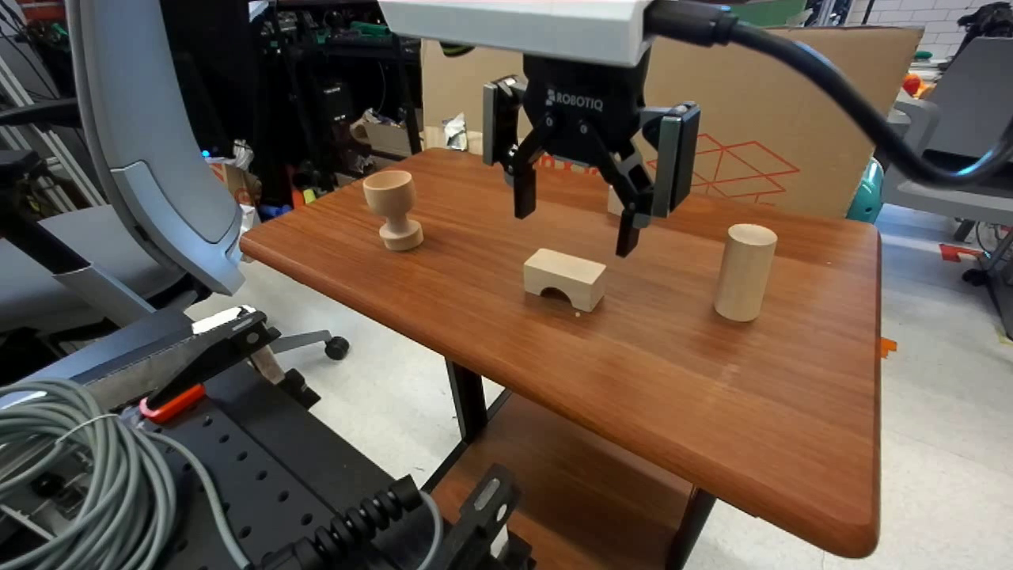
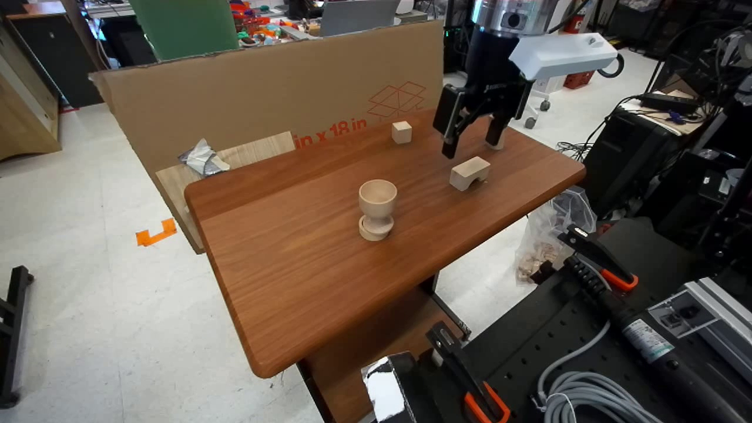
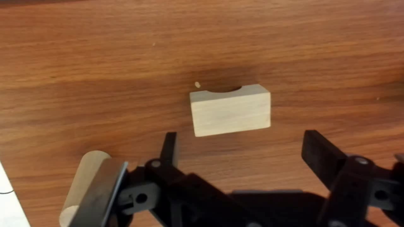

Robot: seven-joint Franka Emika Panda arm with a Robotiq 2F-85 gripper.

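My gripper [image 1: 575,231] hangs open above the table, its fingers wide apart and nothing between them. Below and a little in front of it lies a pale wooden arch block [image 1: 564,279], with its cutout facing the table's near edge; the wrist view shows this arch block [image 3: 231,113] just beyond the fingertips, untouched. An upright wooden cylinder [image 1: 745,272] stands to its right. Over on the left is a wooden goblet-shaped piece [image 1: 391,204], its cup upward. A small wooden cube [image 2: 402,133] sits near the back edge, mostly hidden behind the gripper in exterior view 1.
The brown table [image 2: 296,261] has broad free room at its goblet end. A cardboard sheet [image 2: 275,98] stands along the back edge. The thick black cable [image 1: 836,90] arcs to the right of the arm. A chair [image 1: 171,161] stands beyond the left end.
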